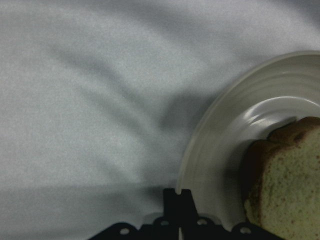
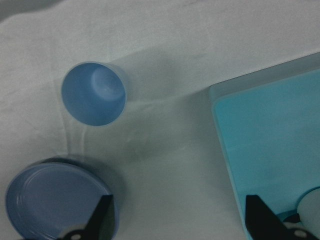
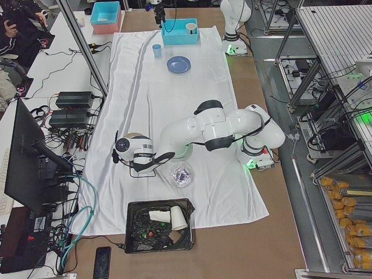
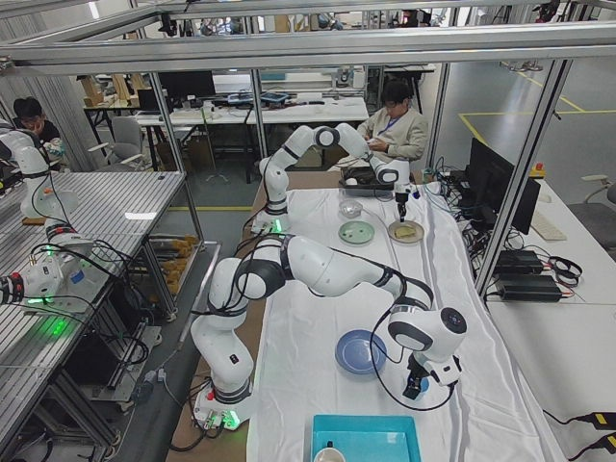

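In the left wrist view a slice of bread [image 1: 285,185] lies on a pale plate [image 1: 210,150]. My left gripper is at that plate's edge with its fingertips close together, the rim held between them. In the right wrist view my right gripper stands open above the cloth, a blue plate [image 2: 55,195] at its lower left, a blue cup [image 2: 93,92] farther up and a turquoise tray [image 2: 265,130] at right, holding a pale mug [image 2: 310,210], partly out of frame.
A green plate [image 4: 356,231] and a clear bowl [image 3: 181,174] sit near the left arm. A black bin [image 3: 160,238] with white rolls lies at the table's end. The cloth between the two plate groups is largely clear.
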